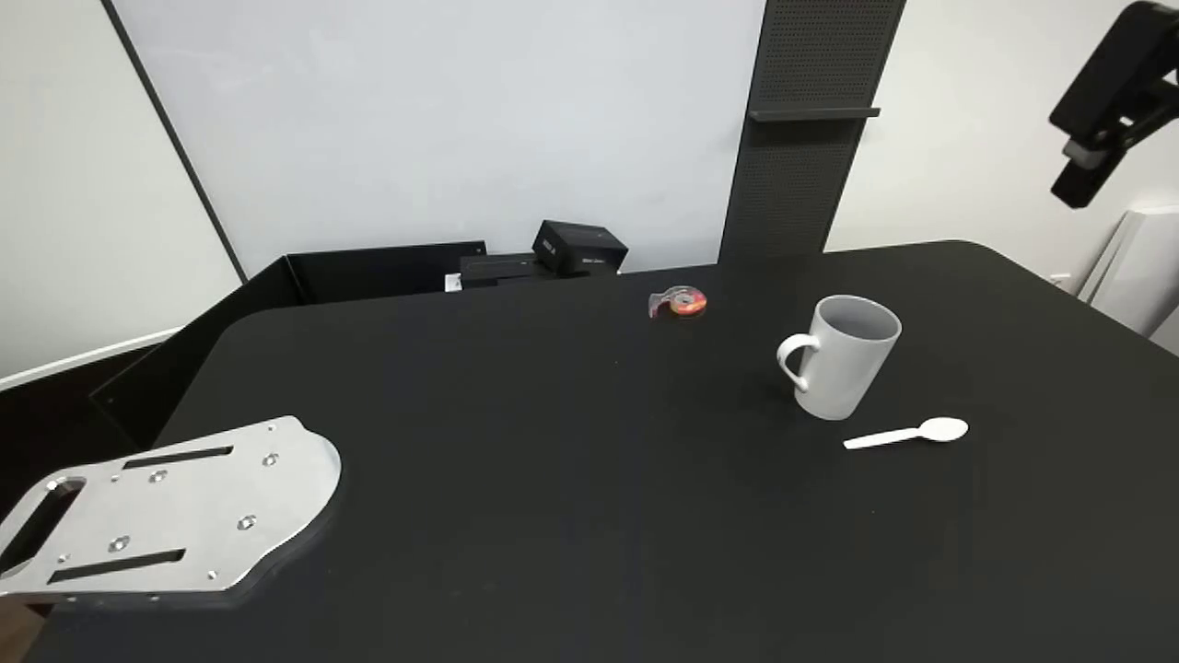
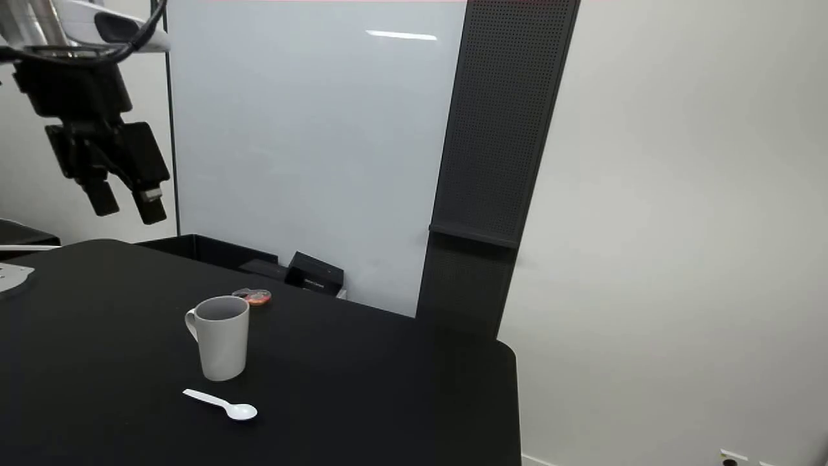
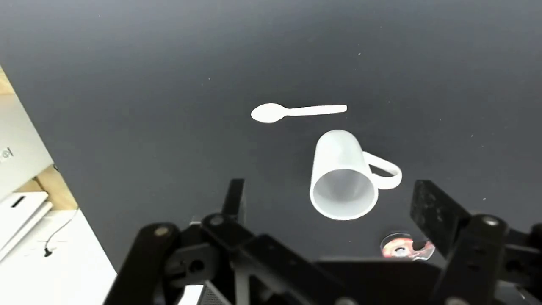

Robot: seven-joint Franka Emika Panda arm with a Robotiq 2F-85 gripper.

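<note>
A white mug [image 1: 842,359] stands upright on the black table, its handle toward the left in exterior view 1. Close in front of it lies a white plastic spoon [image 1: 908,433], flat on the tabletop. My gripper [image 2: 128,207] hangs well above the table, touching nothing. In the wrist view its two black fingers [image 3: 234,201] are wide apart, and the mug [image 3: 341,175] shows far below the gap between them. The spoon [image 3: 298,111] appears beyond the mug there, clear of both fingers.
A small tape dispenser [image 1: 680,300] with an orange-red roll sits behind the mug near the far edge. A silver metal plate [image 1: 182,508] occupies the left side. Black boxes [image 1: 577,247] are past the back edge. The table's middle is bare.
</note>
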